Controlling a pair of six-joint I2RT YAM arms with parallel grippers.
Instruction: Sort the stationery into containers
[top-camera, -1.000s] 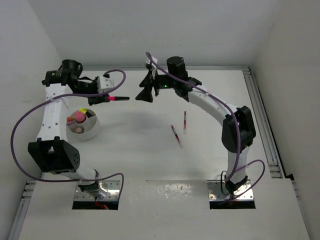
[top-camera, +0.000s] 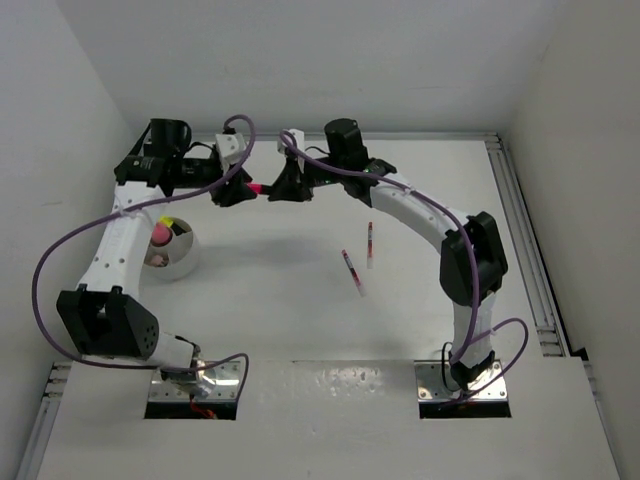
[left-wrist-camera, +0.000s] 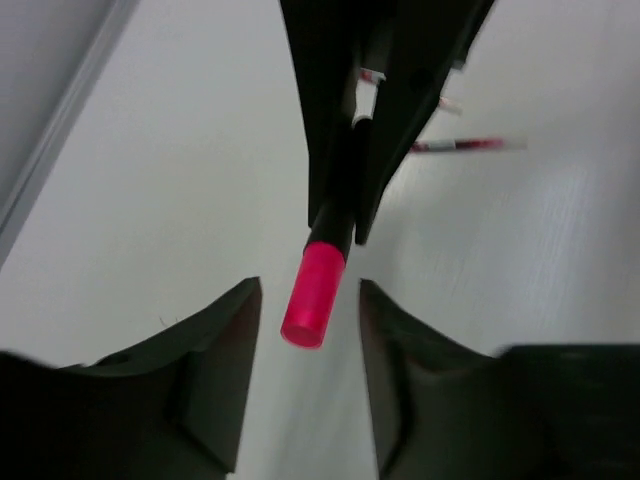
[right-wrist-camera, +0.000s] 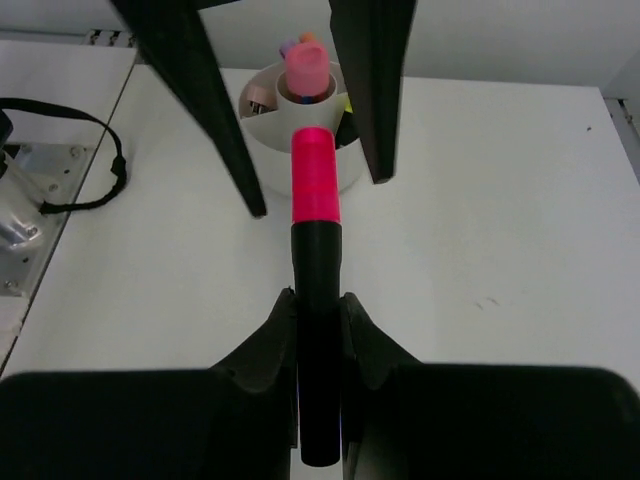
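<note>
A black pen with a pink end (right-wrist-camera: 316, 175) is held upright in the right wrist view by my right gripper, shut on its black part. My left gripper has its fingers apart around the pink end, not visibly touching it. In the top view the pen (top-camera: 255, 188) lies between both grippers. The white divided container (top-camera: 185, 255) stands at the left, holding pink, yellow and other stationery.
Two red-and-white pens (top-camera: 352, 270) (top-camera: 370, 245) lie on the white table right of centre. The front middle of the table (top-camera: 280, 310) is clear. Walls border the table on the sides and back.
The left arm has moved right, and the right gripper has come to the pen and shut on it. The left gripper's fingers now stand apart from the pen.
</note>
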